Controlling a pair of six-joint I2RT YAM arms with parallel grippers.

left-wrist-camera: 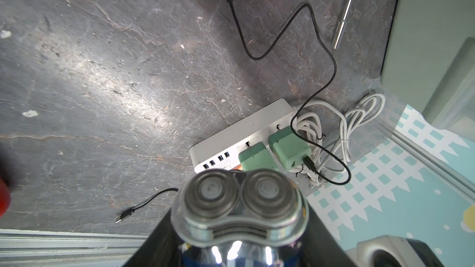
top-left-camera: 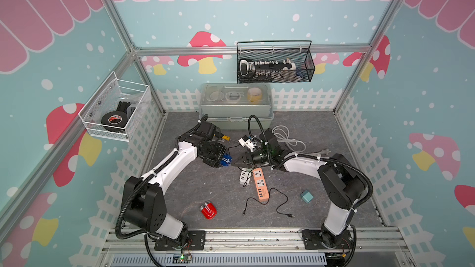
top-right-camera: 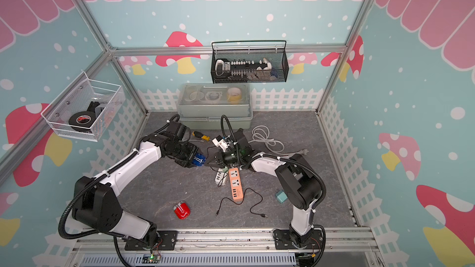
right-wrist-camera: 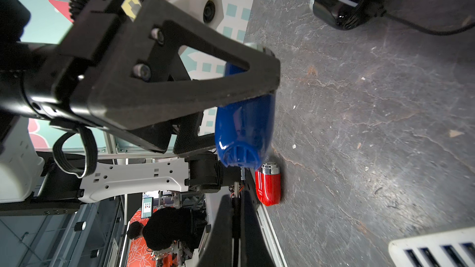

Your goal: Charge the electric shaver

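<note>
A blue electric shaver with two silver rotary heads is held raised in my left gripper, its fingers on the body's sides. My right gripper is just to its right, shut with nothing visible between its fingers, shown in the right wrist view. A black electric shaver with two silver stripes lies on the table with a cable plugged in. That cable runs to a green adapter on a white power strip, which holds a second green adapter.
A red shaver and pink power strip lie at the front, with a loose cable. A teal block is front right. A grey lidded box and coiled white cable lie at the back; a screwdriver is near it.
</note>
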